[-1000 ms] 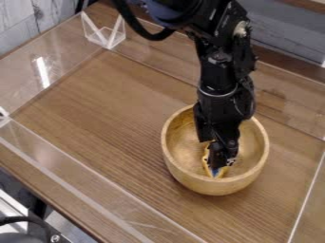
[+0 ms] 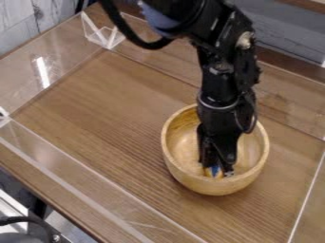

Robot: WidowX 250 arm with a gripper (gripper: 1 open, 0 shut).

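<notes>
A light wooden bowl (image 2: 180, 142) stands on the wooden table at the right of centre. The black arm reaches down from the top into it, and my gripper (image 2: 218, 163) is low inside the bowl, fingers shut. Beneath the fingertips is a small object with blue and yellow (image 2: 216, 172), mostly hidden by the gripper; whether anything is between the fingers is hard to see.
The table (image 2: 89, 123) is clear to the left of the bowl. A clear plastic stand (image 2: 105, 30) stands at the back left. A grey wall runs along the back right, and dark cables lie at the lower left corner.
The gripper has moved lower into the bowl over the small object, covering more of it. The bowl is in about the same place.
</notes>
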